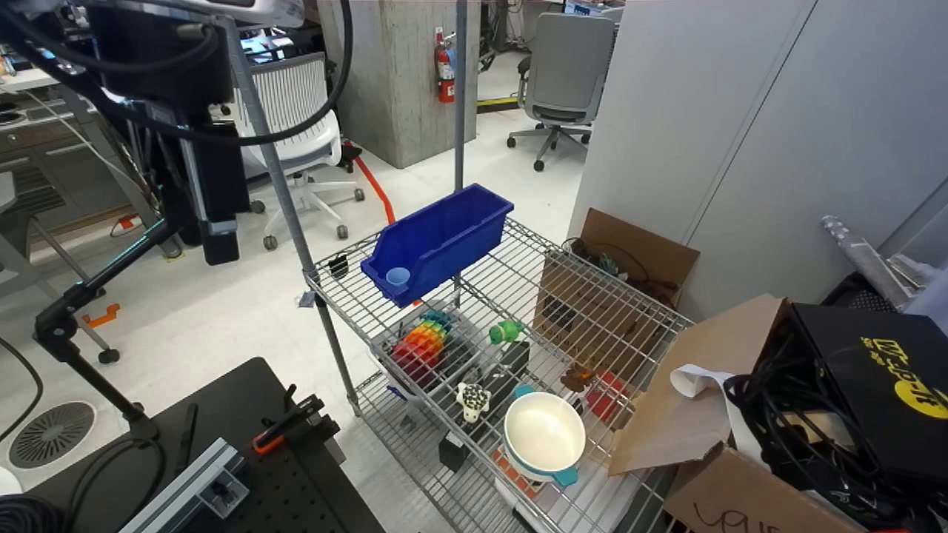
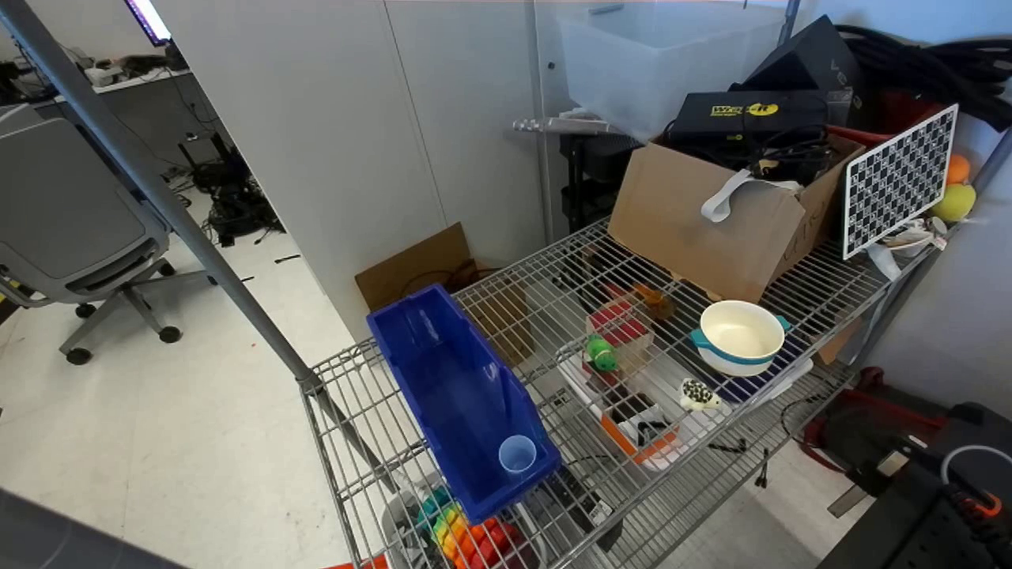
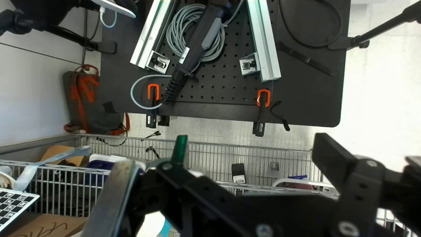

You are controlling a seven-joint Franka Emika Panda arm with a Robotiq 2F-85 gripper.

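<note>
My gripper is open in the wrist view, its dark fingers wide apart with nothing between them. In exterior view 1 the gripper hangs at upper left, away from the shelf. On the wire rack stands a long blue bin with a light blue cup inside its near end. A cream pot with teal handles sits further along. Close by are a black-and-white spotted toy and a green toy. The wrist view shows only part of the pot, behind the gripper.
A cardboard box full of cables and a checkered board crowd one rack end. Metal uprights rise at the other. A black perforated table with clamps and rails stands across a narrow gap. Bare rack lies beside the blue bin.
</note>
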